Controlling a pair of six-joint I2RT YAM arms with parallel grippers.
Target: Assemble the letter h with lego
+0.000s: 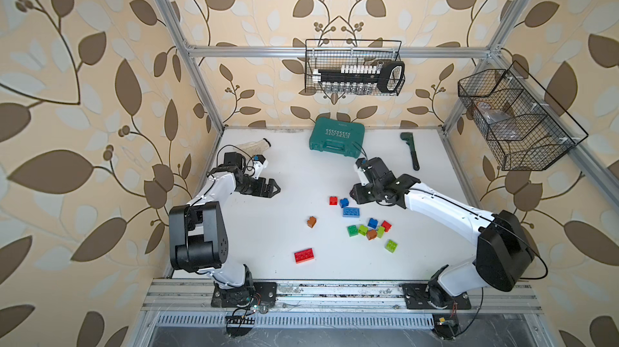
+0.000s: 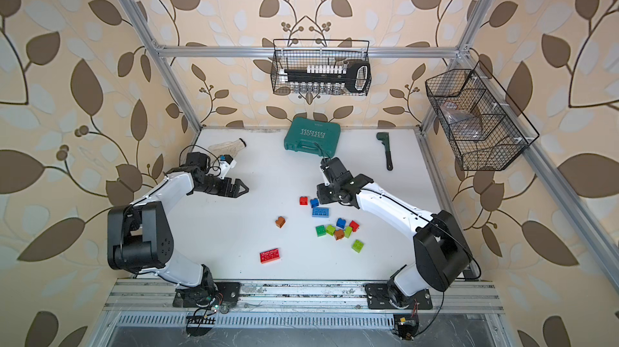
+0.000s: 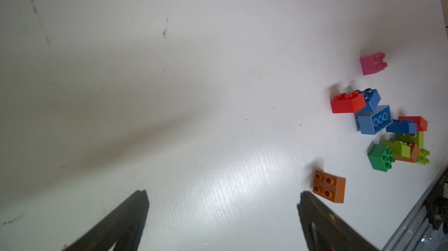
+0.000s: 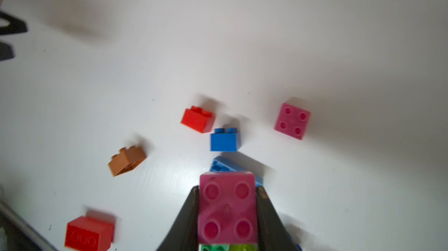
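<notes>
Raised over the table, my right gripper is shut on a pink brick [image 4: 227,209] with its studs facing the right wrist camera. Another pink brick [image 4: 293,121] lies on the table beyond it; the right gripper hides it in the top views. To its left are a small red brick [image 1: 333,200], a small blue brick [image 1: 344,202] and a long blue brick [image 1: 351,212]. A brown brick [image 1: 311,222] sits alone, with a long red brick [image 1: 303,255] nearer the front edge. My left gripper hangs open and empty at the left.
Several loose bricks, among them a green one [image 1: 352,231] and a lime one [image 1: 391,245], are clustered at the front right. A green case [image 1: 336,136] and a wrench-like tool [image 1: 410,151] lie at the back. The left-middle table is clear.
</notes>
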